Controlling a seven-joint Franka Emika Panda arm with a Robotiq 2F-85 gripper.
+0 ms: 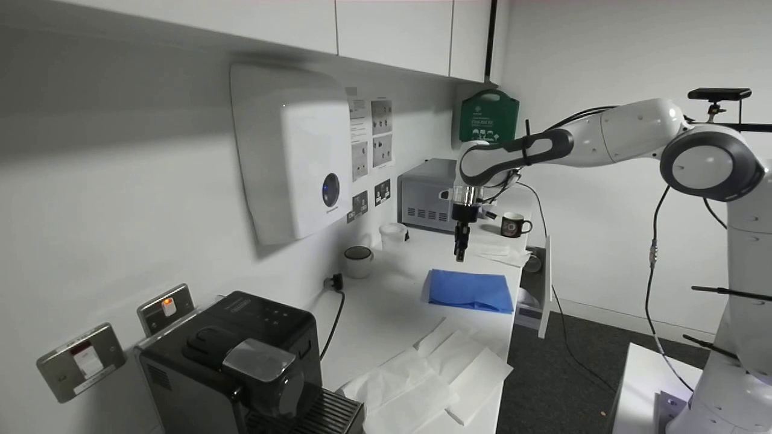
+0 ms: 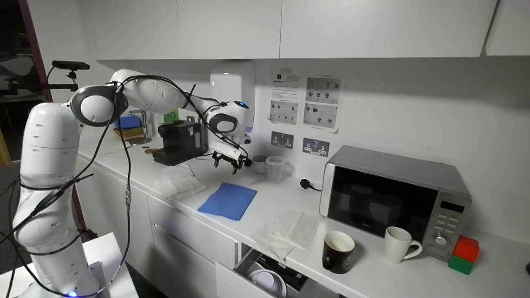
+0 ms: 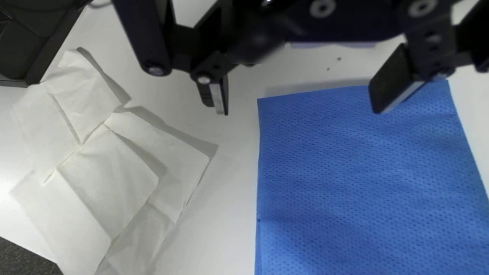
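Observation:
A folded blue cloth (image 2: 228,200) lies flat on the white counter, close to its front edge. My gripper hangs above the counter over the cloth's wall-side edge, fingers apart and nothing between them. In the wrist view one finger (image 3: 394,84) overlaps the cloth (image 3: 357,183), while the other finger (image 3: 215,94) is over bare counter to its left. Exterior view 1 shows the gripper (image 1: 461,257) pointing down, clear of the surface.
White paper towels (image 3: 114,169) lie beside the cloth, near a black coffee machine (image 1: 239,354). An enamel mug (image 1: 358,261) and plastic tub (image 2: 275,169) stand by the wall. Further along are a microwave (image 2: 382,193), a black mug (image 2: 338,253), a white mug (image 2: 397,244) and an open drawer (image 2: 271,278).

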